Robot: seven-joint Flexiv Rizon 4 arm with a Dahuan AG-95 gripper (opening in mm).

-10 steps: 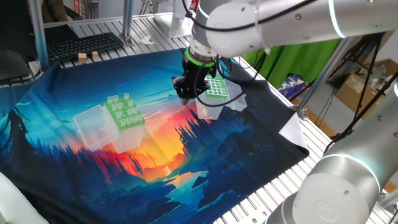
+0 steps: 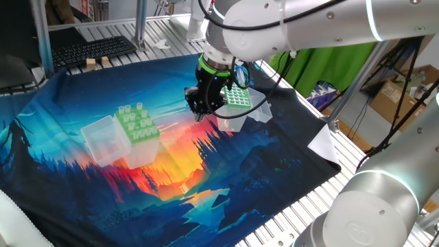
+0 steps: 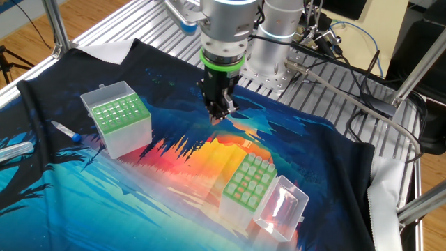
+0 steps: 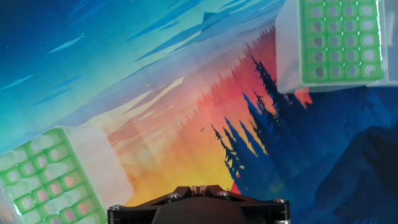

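My gripper [image 2: 198, 115] hangs over the patterned cloth between two clear boxes with green racks. In the wrist view its two fingertips meet at the bottom edge, and nothing shows between them. One box holds a green rack [image 3: 249, 183] with several clear tubes standing in it; its clear lid [image 3: 282, 208] is folded open beside it. The other box has a green rack [image 3: 120, 113] whose holes look empty, its lid also open. Both racks show in the wrist view, the tube-filled rack [image 4: 46, 177] at lower left and the empty-looking rack [image 4: 341, 42] at upper right.
A blue-capped pen [image 3: 66, 131] and a white marker [image 3: 15, 151] lie on the cloth past the empty-looking rack. A keyboard [image 2: 94, 50] sits at the back left. Bare cloth [image 2: 226, 189] stretches in front of the boxes.
In exterior view 1 my gripper has shifted slightly to the left, away from the empty-looking rack. Both boxes stay where they were.
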